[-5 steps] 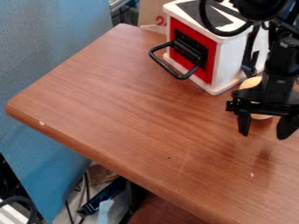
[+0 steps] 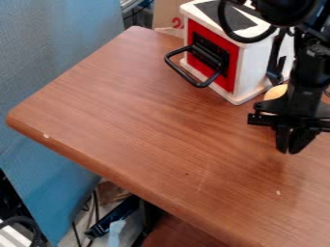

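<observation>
My gripper [image 2: 288, 143] hangs low over the right side of the wooden table, its two black fingers drawn close together; whether anything is between them is hard to tell. Partly hidden behind it is a pale yellow round object [image 2: 275, 93]. A white box with a red front [image 2: 209, 72] and a black looped handle stands at the back of the table, left of the gripper.
The left and middle of the table are bare. A blue surface [image 2: 45, 87] borders it on the left, and a cardboard box [image 2: 169, 14] is behind. Cables and dark items lie below the table's lower-left edge.
The gripper's fingers have moved from spread apart to close together. The arm otherwise stays in about the same place.
</observation>
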